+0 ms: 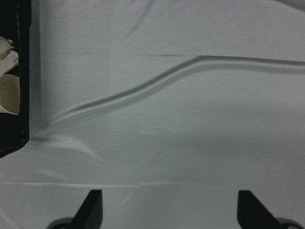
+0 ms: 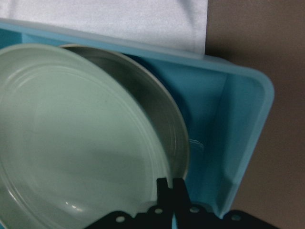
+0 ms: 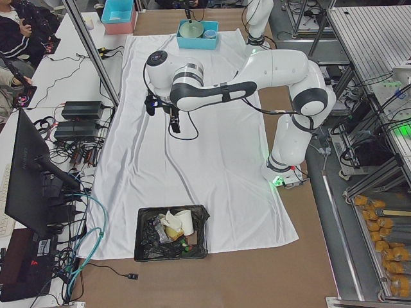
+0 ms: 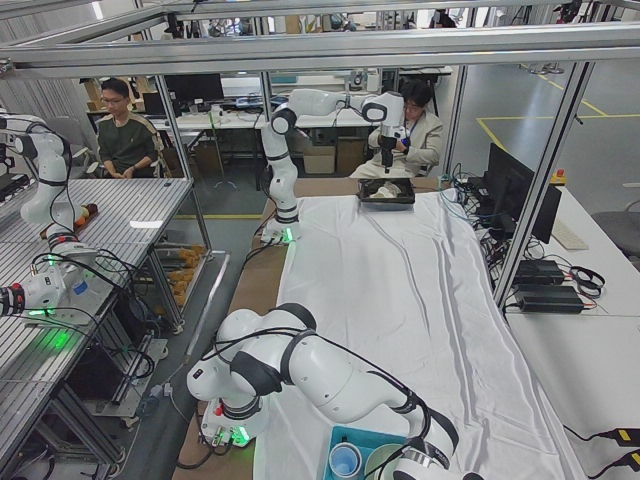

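Observation:
A blue bin at the far end holds a pale green plate, a grey dish under it and a small cup. My right gripper is shut at the plate's rim, which appears to be between its fingertips. My left gripper stands open over the white cloth, nothing between its fingers. Beside it in the left wrist view is a black lined tray with crumpled paper and a cup; it also shows in the camera left view.
Monitor, power boxes and cables line one side of the cloth. Metal tables and frames stand on the other side. The middle of the cloth is largely clear. People sit beyond the table's ends.

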